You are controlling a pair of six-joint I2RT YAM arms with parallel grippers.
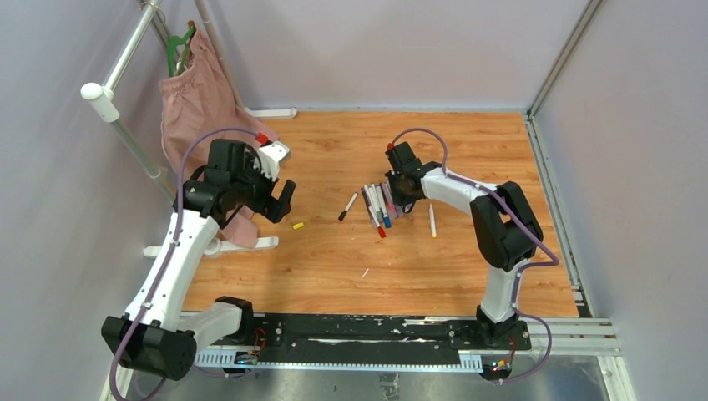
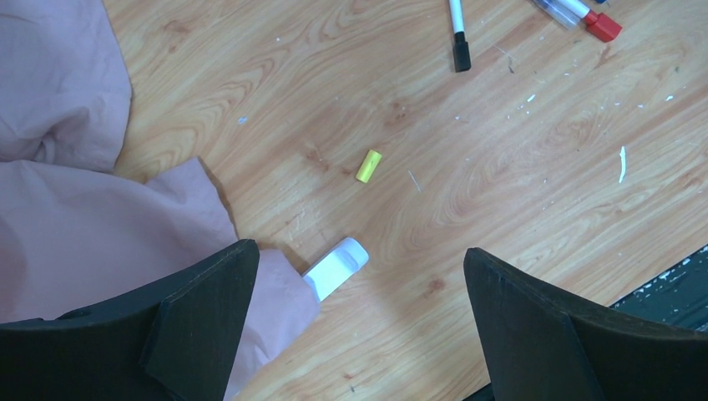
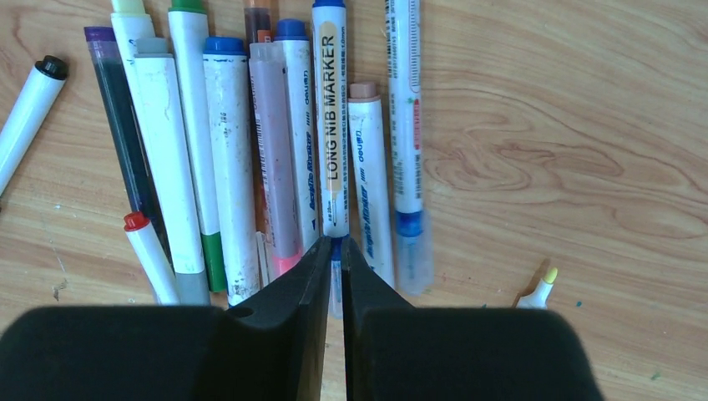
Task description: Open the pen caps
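Note:
My right gripper is over the row of pens, its fingers narrowed around the lower end of the white long nib marker (image 3: 331, 125). Whether the fingers grip it cannot be told. To its right lie a blue-banded pen (image 3: 406, 109) and a white pen with a brown end (image 3: 370, 167). An uncapped pen with a yellow tip (image 3: 538, 292) rests apart on the table, as the top view also shows. In the left wrist view, a small yellow cap (image 2: 368, 165) lies loose. High at the left, my left gripper is open and empty.
Several more pens lie packed left of the long nib marker, among them a grey-capped pen (image 3: 167, 159). A black-capped marker (image 1: 348, 206) lies apart. Pink cloth (image 1: 196, 100) hangs on a rack at the left. The table's front (image 1: 367, 292) is mostly clear.

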